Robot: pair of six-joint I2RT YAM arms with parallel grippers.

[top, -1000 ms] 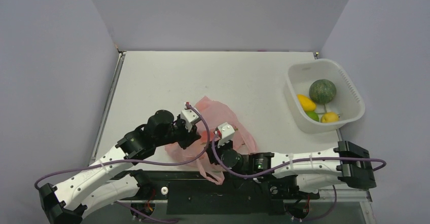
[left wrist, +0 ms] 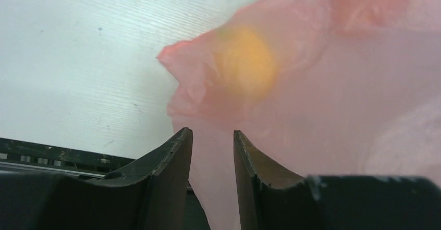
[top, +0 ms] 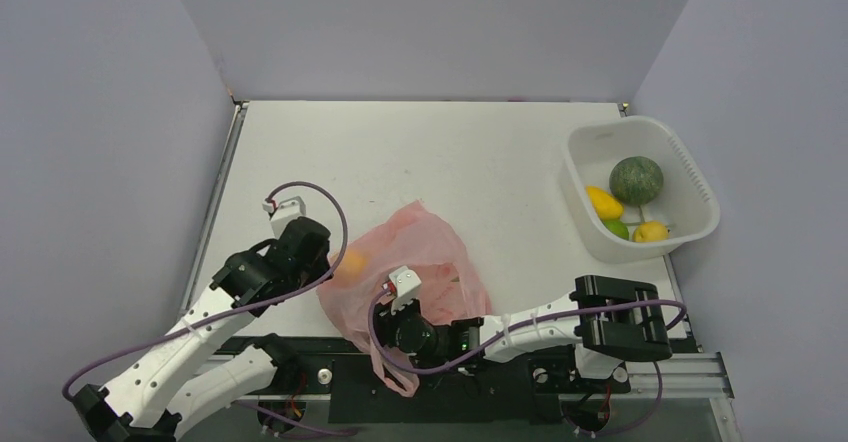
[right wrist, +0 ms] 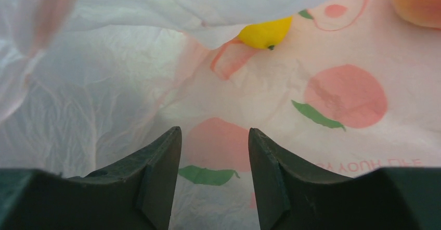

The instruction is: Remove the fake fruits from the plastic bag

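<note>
The pink plastic bag (top: 420,237) lies at the table's front middle, its handle hanging over the front edge. Through its film shows a blurred orange-yellow fruit (left wrist: 248,66) near the bag's left side. My left gripper is part open above the bag, with nothing between its fingers. My right gripper stands part open at the bag's mouth, bag film around and above it and no fruit between its fingers. Further inside, the right wrist view shows a yellow fruit (right wrist: 266,32), partly under a fold, and an orange-pink fruit (right wrist: 420,2) cut off by the frame.
At the right a white bin (top: 590,162) holds a green melon (top: 636,180), a yellow mango-like fruit (top: 603,202), a green fruit (top: 616,229) and a lemon (top: 651,231). The table's (top: 400,147) back and middle are clear.
My left arm swung left away from the bag's middle. The right gripper shifted left. The bag's front part and handle moved a little left.
</note>
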